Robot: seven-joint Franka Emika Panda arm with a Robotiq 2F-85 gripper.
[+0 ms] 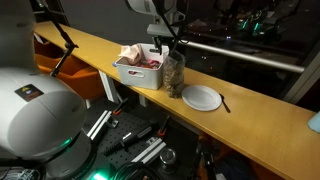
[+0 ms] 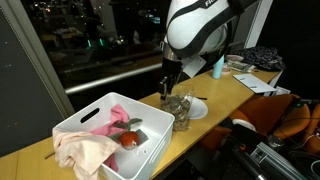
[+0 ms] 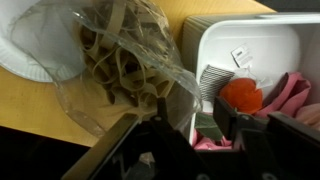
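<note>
Apart from each other, the dark fingers of my gripper reach in from the bottom of the wrist view. Below them is the rim of a clear container (image 3: 165, 58) filled with brown curled strips. The frames do not settle whether the fingers touch that rim. In exterior view 1 the container (image 1: 174, 77) stands upright on the table, right beside a white bin (image 1: 138, 76). A red round object (image 3: 241, 95) and pink cloth (image 3: 289, 98) lie in the bin. Pale pink cloth (image 2: 85, 151) hangs over its rim in exterior view 2.
A white plate (image 1: 202, 97) lies to the right of the container, with a dark utensil (image 1: 225, 103) past it. The wooden table (image 1: 260, 130) is clear farther right. A dark window with a rail (image 1: 245, 55) runs behind.
</note>
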